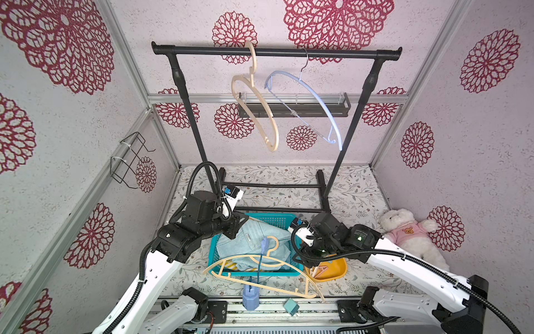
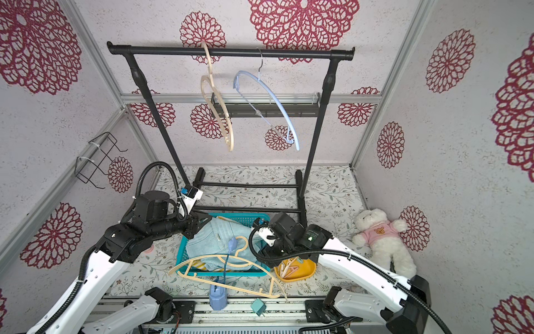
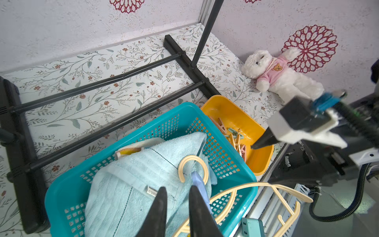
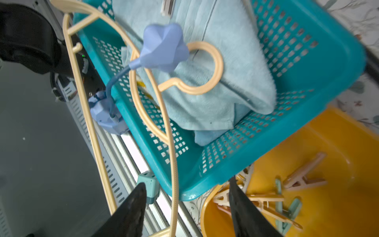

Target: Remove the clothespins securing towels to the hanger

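Observation:
A beige hanger (image 4: 173,185) lies across the front of the teal basket (image 2: 217,216), whose light blue towels (image 3: 142,173) show a small label on them. Loose clothespins (image 4: 304,173) lie in the yellow tray (image 3: 252,118). Above the basket's left part, my left gripper is partly open with nothing visible between its fingers. My right gripper hangs open over the basket's right end beside the tray, one finger close to the hanger's bar.
A black rack (image 1: 278,53) holds a beige hanger (image 1: 272,133) and a blue hanger (image 1: 325,105). A white teddy bear (image 2: 383,250) sits at the right wall. A blue object (image 2: 218,295) stands at the front.

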